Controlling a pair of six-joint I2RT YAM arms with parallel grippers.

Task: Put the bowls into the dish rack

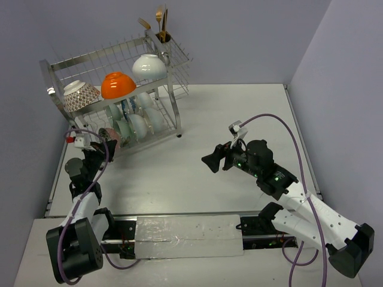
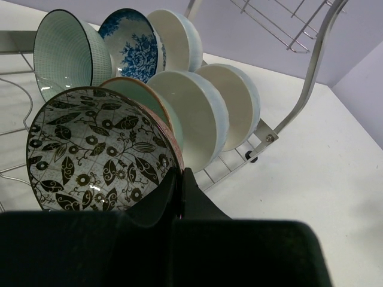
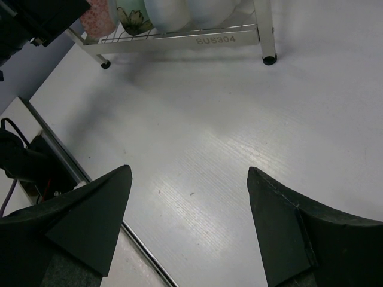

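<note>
My left gripper is shut on the rim of a patterned bowl (image 2: 96,149), dark leaves inside and pink outside, which stands on its side in the lower tier of the dish rack (image 1: 157,136). Behind it in the left wrist view lean a green brown-rimmed bowl (image 2: 136,91), two pale bowls (image 2: 194,113) (image 2: 230,98), a blue-flowered bowl (image 2: 134,48) and others. Upside down on the upper tier sit a patterned white bowl (image 1: 81,95), an orange bowl (image 1: 118,85) and a white bowl (image 1: 149,67). Over the bare table, my right gripper (image 1: 218,164) hangs open and empty.
Forks and other cutlery (image 1: 160,21) stand in a holder at the rack's back. The table (image 1: 239,107) is clear right of the rack and in the middle. Walls close in both sides.
</note>
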